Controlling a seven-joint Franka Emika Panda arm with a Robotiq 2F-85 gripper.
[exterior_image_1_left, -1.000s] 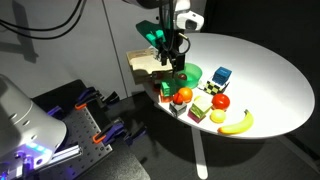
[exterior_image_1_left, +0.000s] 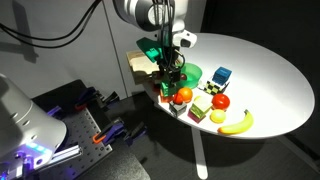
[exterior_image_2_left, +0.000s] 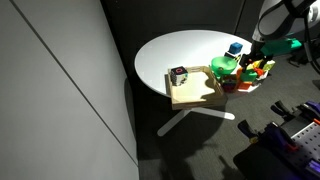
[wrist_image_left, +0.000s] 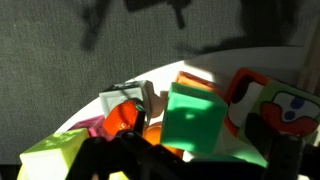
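Observation:
A green block (wrist_image_left: 193, 118) lies under my gripper, between its two dark fingers. The fingers stand apart, and in the wrist view a gap shows on either side of the block. An orange block (wrist_image_left: 197, 82) peeks out from beneath or behind the green one. From outside, the gripper (exterior_image_1_left: 172, 78) is low over the near edge of the white table, right above the green block (exterior_image_1_left: 166, 89). In the second exterior view the arm partly covers this spot.
Crowded close by are an orange ball (exterior_image_1_left: 185, 94), a multicoloured cube (exterior_image_1_left: 201, 106), a red fruit (exterior_image_1_left: 221, 101) and a face-printed block (wrist_image_left: 290, 105). A green bowl (exterior_image_2_left: 222, 66) and a wooden tray (exterior_image_2_left: 197, 103) stand beside them. The far tabletop (exterior_image_1_left: 265, 70) is clear.
My gripper has come down toward the green block over the last second. The objects on the table have stayed put.

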